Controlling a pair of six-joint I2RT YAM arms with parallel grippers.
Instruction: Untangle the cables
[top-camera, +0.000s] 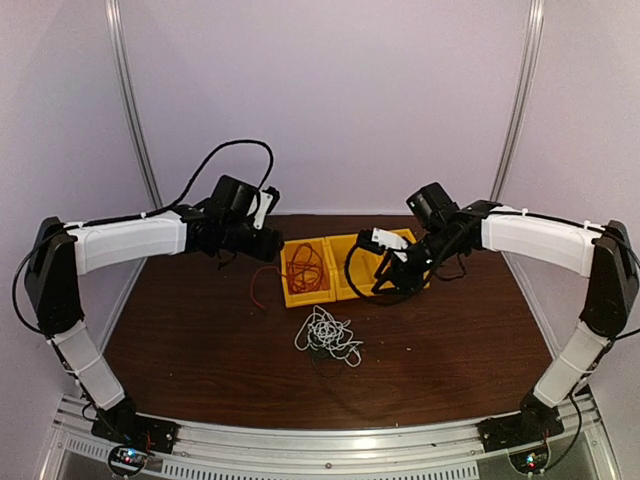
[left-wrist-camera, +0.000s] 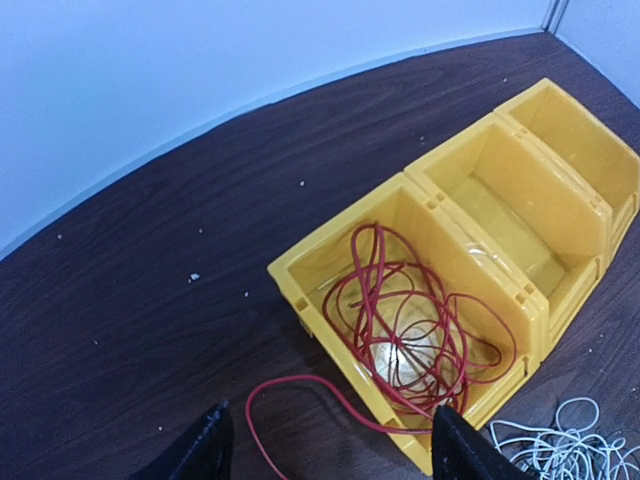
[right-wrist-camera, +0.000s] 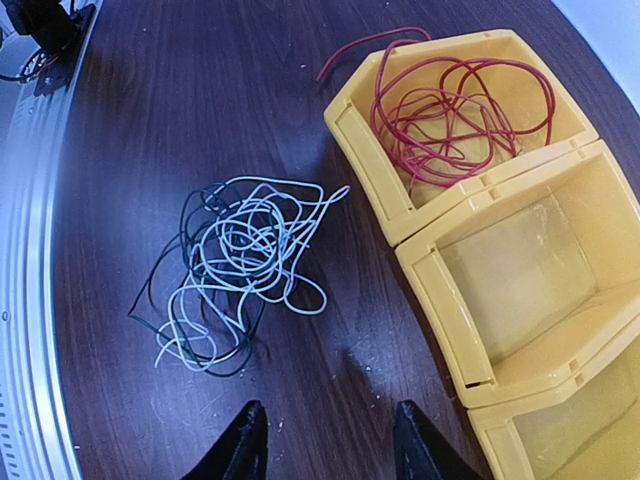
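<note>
The red cable (left-wrist-camera: 372, 300) lies coiled in the left yellow bin (left-wrist-camera: 338, 228), with one loose end over its wall and outside on the left. My left gripper is open above that loose end, nothing between its fingers. In front of the bins, the white cable (right-wrist-camera: 250, 245) sits in a heap on the table, tangled with a dark green cable (right-wrist-camera: 140, 290). Open and empty, my right gripper hovers to the right of this tangle. From above, the right arm covers part of the right bin.
The middle bin (right-wrist-camera: 525, 270) and the right bin (left-wrist-camera: 580, 125) show no cable inside. The dark table (top-camera: 200, 350) is clear left and right of the tangle. A pale wall (top-camera: 330, 110) stands behind the bins.
</note>
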